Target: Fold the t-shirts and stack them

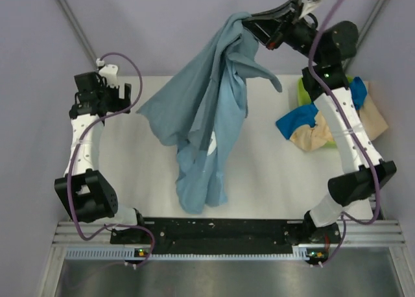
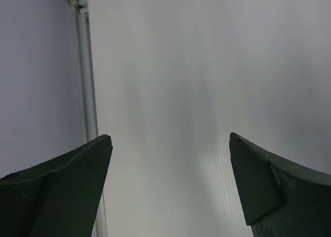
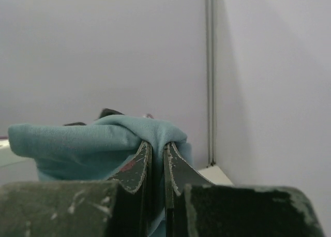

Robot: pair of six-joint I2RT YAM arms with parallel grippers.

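A light blue t-shirt (image 1: 201,109) hangs high over the middle of the table (image 1: 142,167) from my right gripper (image 1: 256,24), its lower part hanging down toward the front. In the right wrist view, its bunched fabric (image 3: 88,144) is pinched between that gripper's fingertips (image 3: 158,154). My left gripper (image 1: 123,97) is open and empty at the left of the table; in the left wrist view its fingers stand wide over bare white surface.
A green bin (image 1: 302,93) at the back right holds blue (image 1: 292,118) and beige (image 1: 314,136) garments, with a cardboard-coloured piece (image 1: 373,115) beside it. The left and front of the table are clear. Walls stand at both sides and the back.
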